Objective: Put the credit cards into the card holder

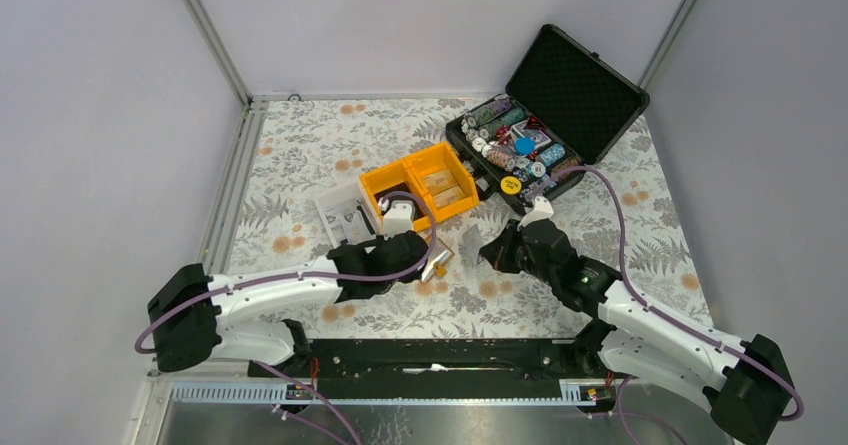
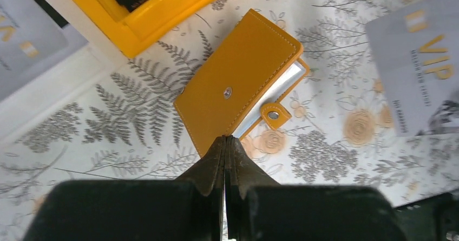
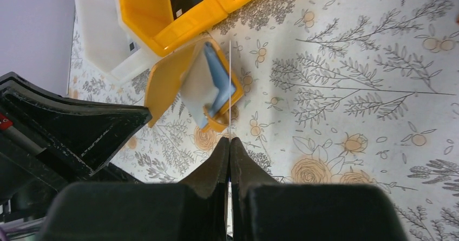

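Note:
The tan card holder lies on the patterned mat below the yellow box, its flap raised in the right wrist view, with white and blue contents showing. My left gripper is shut at its lower edge in the left wrist view, with nothing seen between its fingers. My right gripper is shut on a thin card, seen edge-on in its own view; in the left wrist view this silver VIP card (image 2: 411,62) stands right of the holder.
A yellow two-part box (image 1: 466,171) and a white tray (image 1: 326,207) with cards sit behind the holder. An open case (image 1: 575,85) of chips stands at back right. The mat's right side is partly clear.

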